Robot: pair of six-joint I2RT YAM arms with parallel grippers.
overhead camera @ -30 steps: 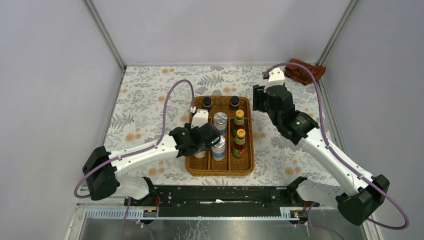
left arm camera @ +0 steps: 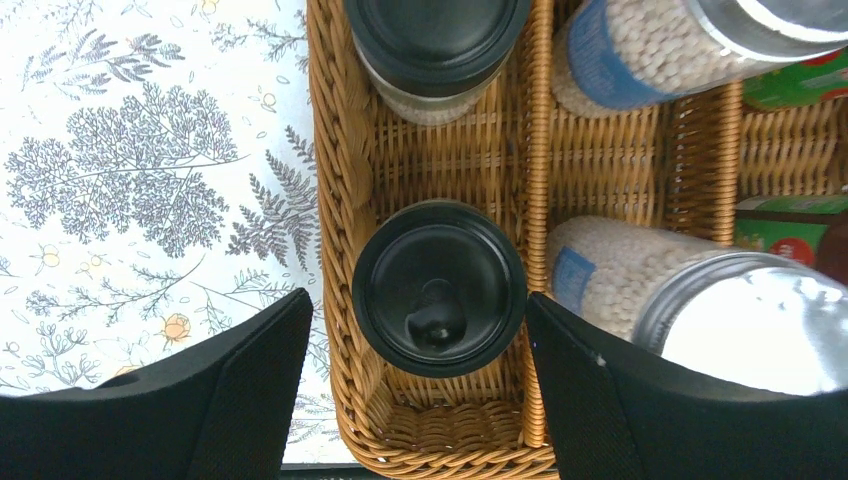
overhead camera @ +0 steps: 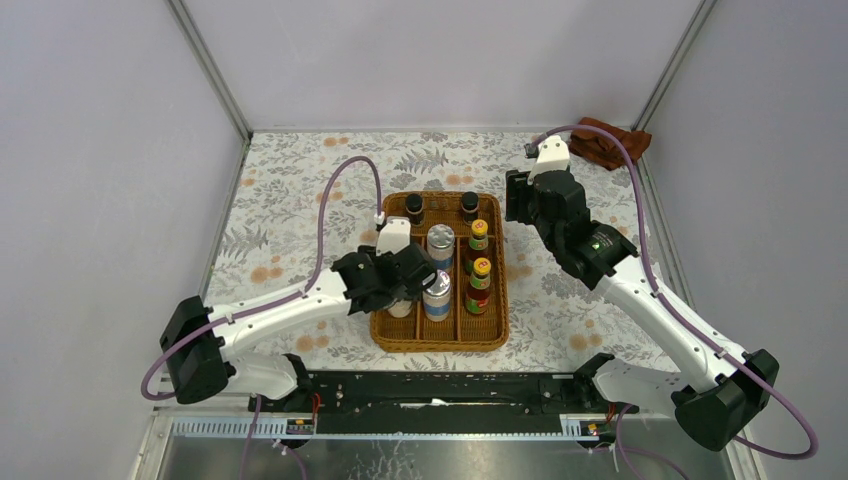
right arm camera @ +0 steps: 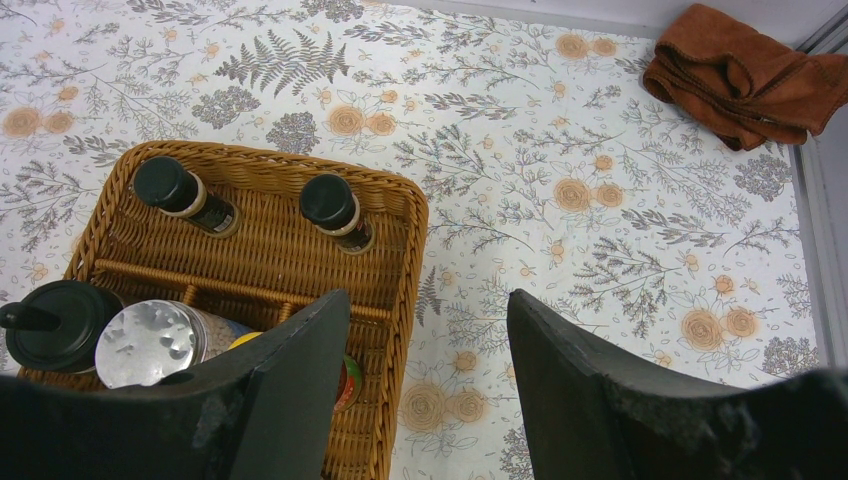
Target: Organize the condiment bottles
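In the left wrist view, a black-lidded jar [left arm camera: 437, 290] stands in the basket's left compartment, below another black-lidded jar [left arm camera: 435, 40]. My left gripper is open over the nearer jar, with a gap between each finger and its lid. Two silver-lidded jars [overhead camera: 440, 240] of pale beads fill the middle compartment. To their right stand two yellow-capped sauce bottles [overhead camera: 478, 285]. Two small dark bottles [right arm camera: 335, 212] are upright in the back compartment. Off the basket's right side, my right gripper hangs open and empty.
The divided wicker basket [overhead camera: 440, 346] sits mid-table on a floral cloth [overhead camera: 290, 200]. A folded brown cloth [overhead camera: 607, 143] lies in the back right corner. The table is bare on both sides of the basket.
The left gripper has shifted slightly left. The jar stays in the basket. The right arm has not moved.
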